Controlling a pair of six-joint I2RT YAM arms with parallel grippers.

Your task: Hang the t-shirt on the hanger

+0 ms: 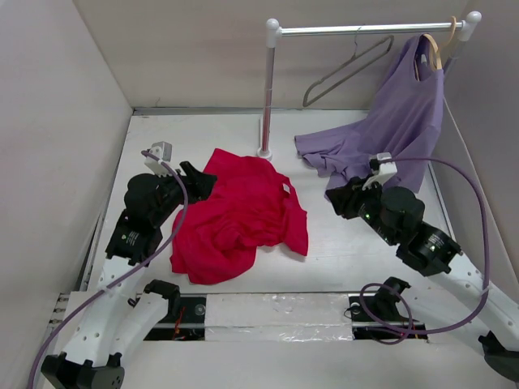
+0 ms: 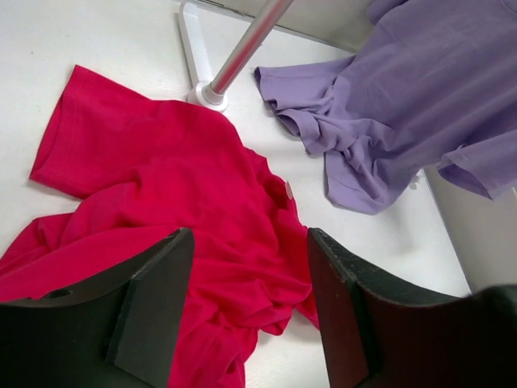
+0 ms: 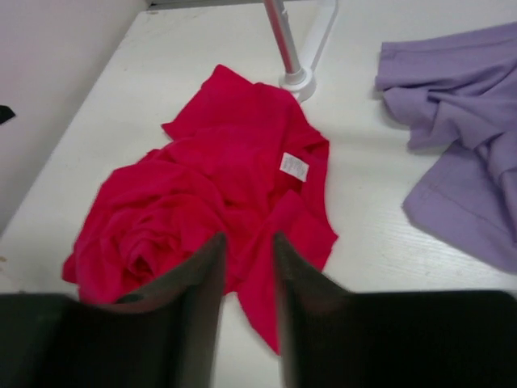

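A red t-shirt [image 1: 227,219] lies crumpled on the white table, also filling much of both wrist views, with a white label [image 3: 293,166] at its right side. An empty grey hanger [image 1: 340,73] hangs from the rail. My left gripper [image 1: 197,180] is open above the upper left of the red shirt, nothing between its fingers. My right gripper [image 1: 339,198] is open to the right of the red shirt, in front of the purple garment, also empty.
A purple garment [image 1: 397,113] hangs on a wooden hanger at the right, its lower part resting on the table. The rail's post [image 1: 268,97] stands behind the red shirt. Bare table [image 1: 146,134] shows at back left and front right.
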